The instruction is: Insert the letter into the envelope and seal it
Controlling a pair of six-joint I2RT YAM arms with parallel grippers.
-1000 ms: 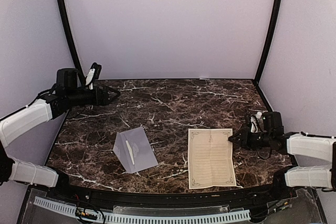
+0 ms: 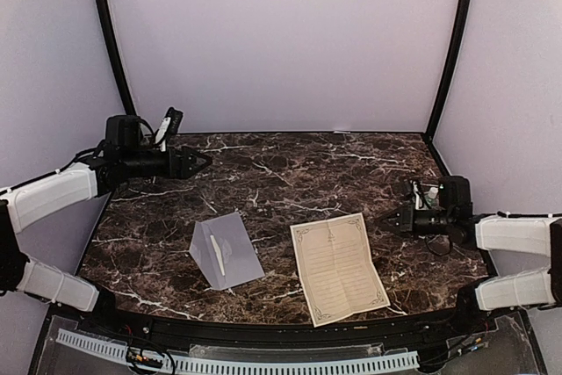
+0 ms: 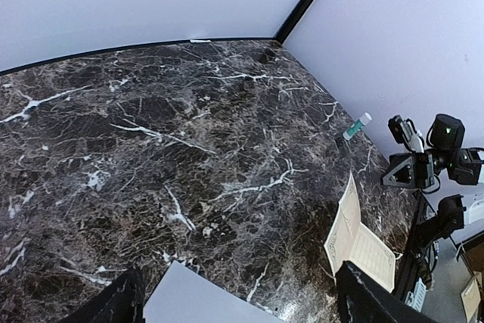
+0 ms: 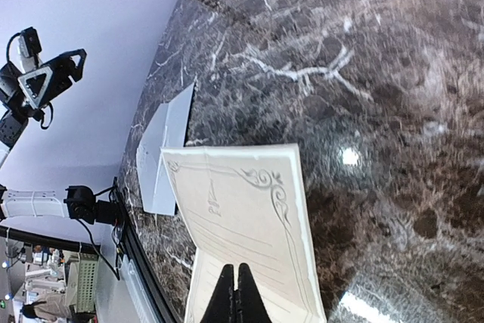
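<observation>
The cream letter lies slightly turned on the table, right of centre. Its crease shows in the right wrist view, where the half with the ornate border tilts up. Left of it rests the grey-lilac envelope, flap open, a pale strip showing on it. My right gripper is just off the letter's upper right edge; its fingertips meet, and the letter is outside them. High over the table's left side, my left gripper stands open and empty, well apart from the envelope.
A small bottle with a green label stands near the right wall, behind the right arm. Bare marble table stretches across the back, and a clear strip separates envelope and letter. A dark rail borders the front.
The letter has slid left and turned a little. My right gripper has gone from open to shut and moved up from the letter's right edge. Its fingers missed the letter as they closed, and came together with nothing between them. The left arm has shifted slightly right.
</observation>
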